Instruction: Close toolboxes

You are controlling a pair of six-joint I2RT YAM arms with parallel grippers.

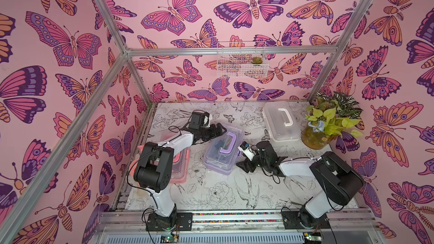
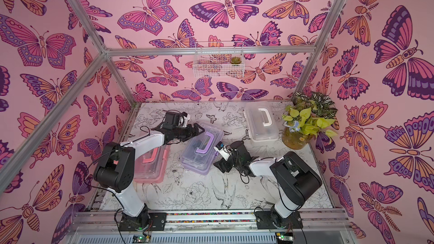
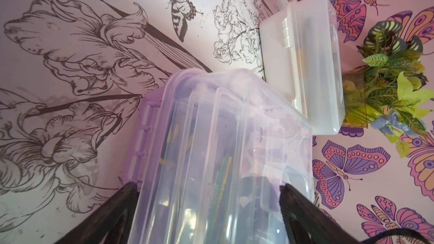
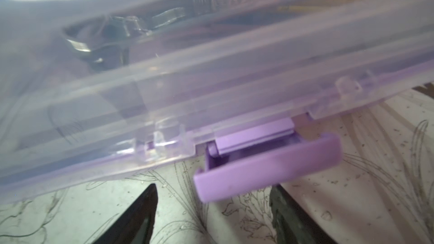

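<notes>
The lavender toolbox [image 1: 216, 159] lies at the middle of the table, turned at an angle, its clear lid down and its purple handle [image 1: 232, 143] on top. Along its right side the purple latch [image 4: 271, 167] sticks outward from the rim. My right gripper stands open just outside that latch, with nothing between its fingers. My left gripper is open at the toolbox's far left end, a finger to either side of the box's end in the left wrist view. A pink toolbox [image 2: 153, 167] lies at the left, partly under my left arm.
A clear white toolbox [image 1: 282, 122] stands at the back right beside a potted plant [image 1: 323, 131]. Open table shows in front of the lavender box. A wire shelf [image 1: 241, 65] hangs on the back wall.
</notes>
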